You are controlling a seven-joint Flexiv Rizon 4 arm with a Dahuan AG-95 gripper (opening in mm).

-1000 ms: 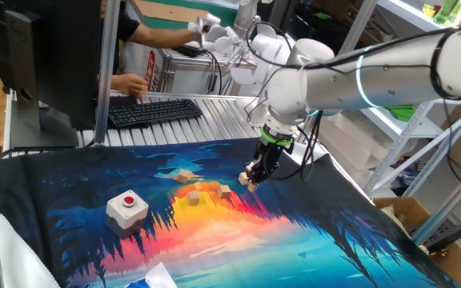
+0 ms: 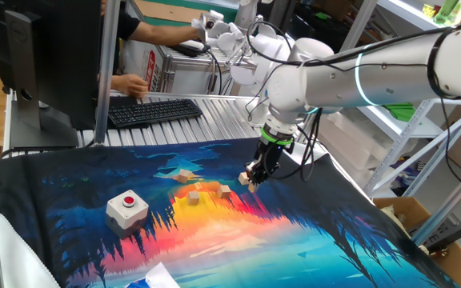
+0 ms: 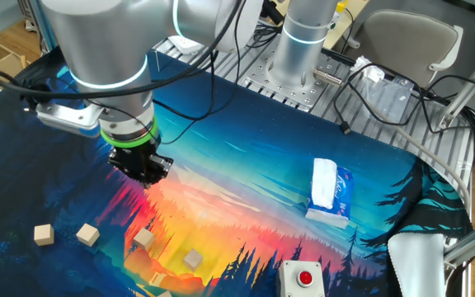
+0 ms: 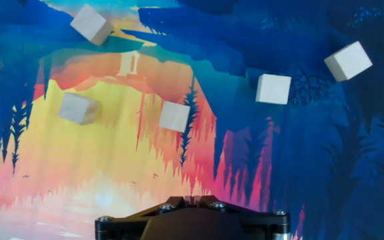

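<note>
Several pale wooden cubes lie apart on the printed cloth. In the wrist view, one cube (image 4: 91, 25) is at the upper left and another cube (image 4: 79, 109) sits on the yellow area. A third cube (image 4: 175, 117) is near the middle; to the right are a cube (image 4: 273, 89) and, farthest out, a cube (image 4: 349, 61). My gripper shows at the bottom edge, its fingers together with nothing visible between them. From the second exterior view, the gripper (image 3: 145, 183) hangs pointing down over the cloth, apart from the nearest cube (image 3: 144, 238).
A grey box with a red button (image 2: 127, 213) stands on the cloth's left part. A blue tissue pack (image 3: 331, 196) lies toward the robot base (image 3: 295, 70). Beyond the cloth are a keyboard (image 2: 154, 113), a monitor (image 2: 42, 68) and a person's hand (image 2: 130, 85).
</note>
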